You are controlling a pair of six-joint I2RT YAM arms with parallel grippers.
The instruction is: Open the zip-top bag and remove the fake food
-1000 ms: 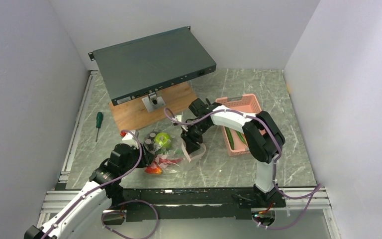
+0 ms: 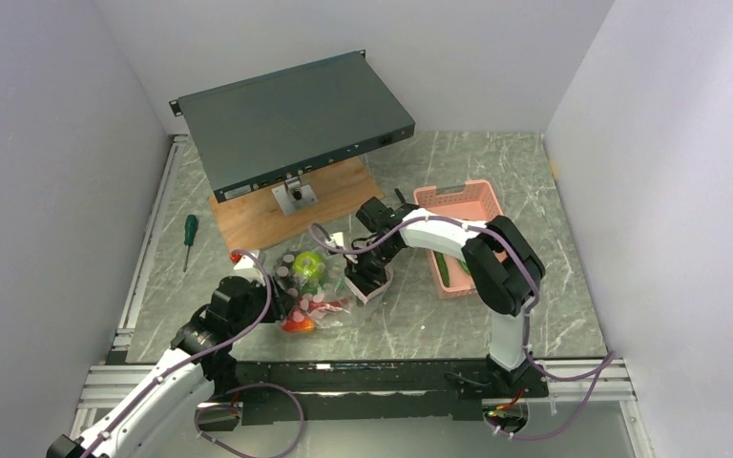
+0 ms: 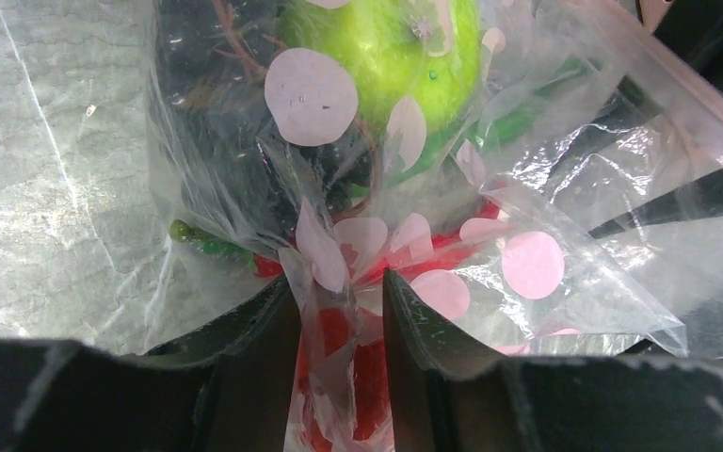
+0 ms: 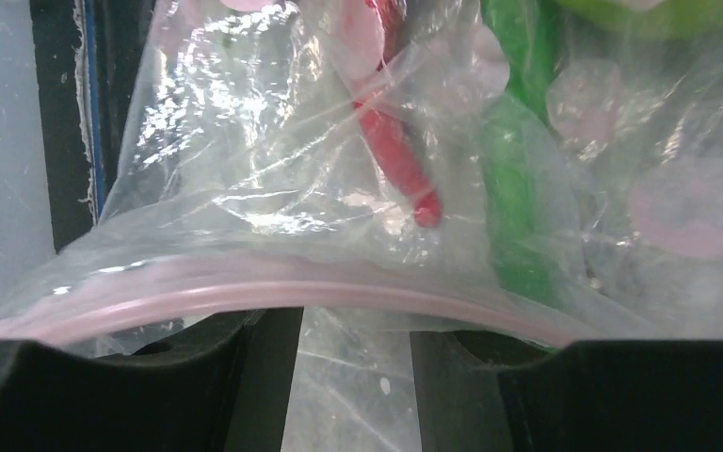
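Observation:
The clear zip top bag [image 2: 329, 296] lies crumpled on the table, holding a green round piece [image 2: 308, 266], dark items, red pieces [image 4: 400, 165] and a long green piece [image 4: 518, 198]. My left gripper is at the bag's left, fingers part open around a crumpled fold of film over a red piece. My right gripper is at the bag's right, fingers apart just below the bag's pink zip edge [image 4: 264, 292]; whether film is between them is unclear.
A pink basket [image 2: 470, 196] with green items stands at the right, under my right arm. A dark panel [image 2: 296, 114] on a wooden board [image 2: 243, 229] is at the back. A screwdriver [image 2: 191, 229] lies at the left.
My right gripper has moved slightly left and down with its arm, and the bag's zip edge beside it has shifted. The left arm has hardly moved.

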